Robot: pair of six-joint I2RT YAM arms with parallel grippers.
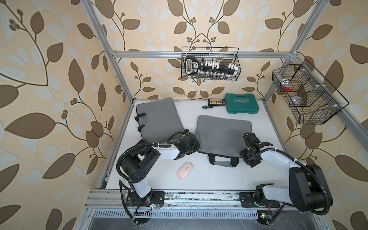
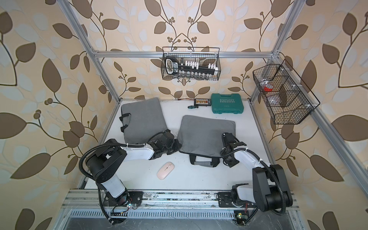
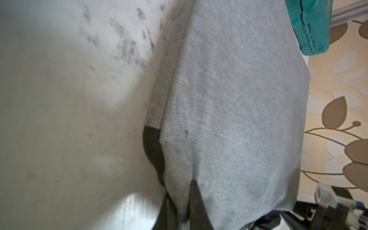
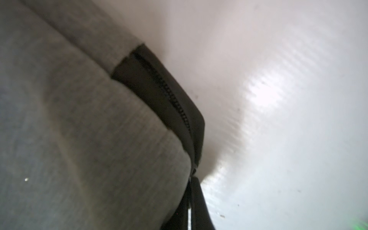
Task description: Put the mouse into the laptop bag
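Note:
A grey laptop bag [image 1: 222, 134] lies flat right of centre, handle toward the front. My left gripper is shut on its left end, pinching grey fabric at the corner. My right gripper is shut at the right front corner, its tips at the dark zip edge [image 4: 164, 92]; whether anything thin is between them is hard to tell. The pale pink mouse [image 1: 185, 170] lies on the white table in front of and left of the bag, clear of both grippers.
A second grey bag [image 1: 157, 115] lies at the back left. A green case [image 1: 241, 102] and a small tool set [image 1: 216, 102] stand along the back. Wire baskets [image 1: 210, 65] hang on the frame. The front middle around the mouse is mostly clear.

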